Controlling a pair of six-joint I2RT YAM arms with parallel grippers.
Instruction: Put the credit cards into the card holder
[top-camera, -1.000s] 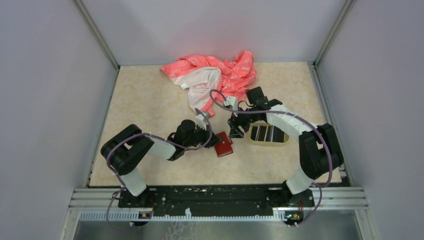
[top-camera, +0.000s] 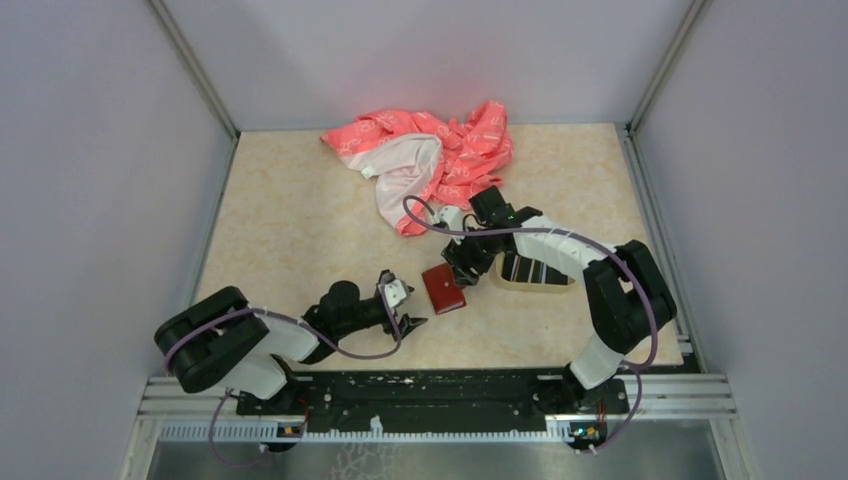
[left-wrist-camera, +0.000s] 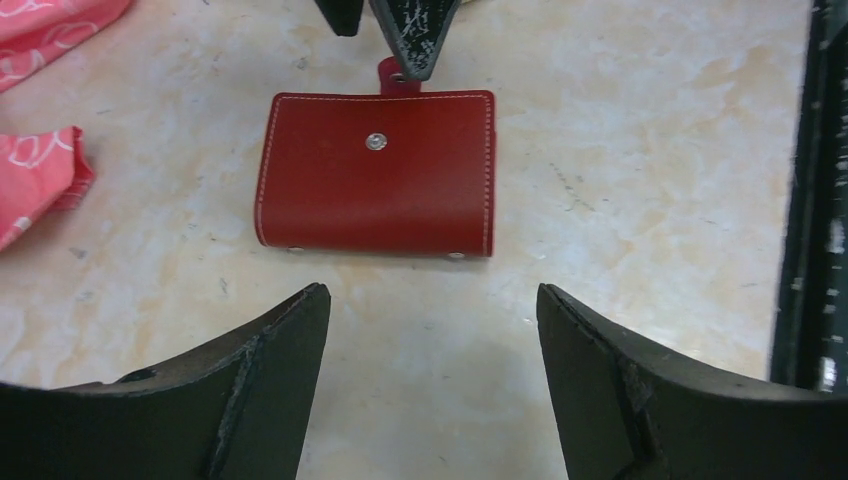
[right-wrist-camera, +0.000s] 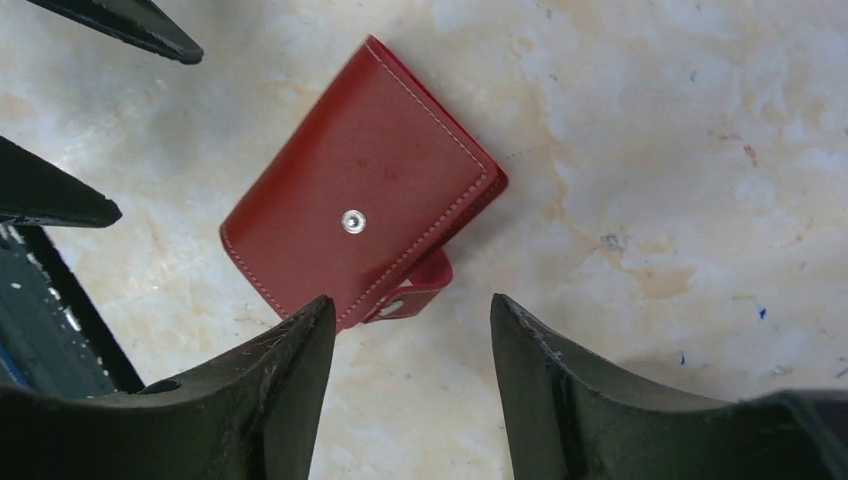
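The card holder, dark red leather with a metal snap, lies closed on the table between both grippers. In the right wrist view its small strap sticks out from under the flap edge, and the strap is visible at the far edge in the left wrist view. My left gripper is open, facing the holder's near edge with bare table between its fingers. On the strap side, my right gripper stands open and empty over the holder's edge; one fingertip overlaps the holder's corner. No credit card can be made out clearly.
To the right, partly under the right forearm, sits a beige tray with dark and pale strips inside. A crumpled pink cloth covers the back middle. The table is clear at the left.
My left gripper has left the holder's left side and drawn back to the left and front. My right gripper has moved left and forward, closer over the holder.
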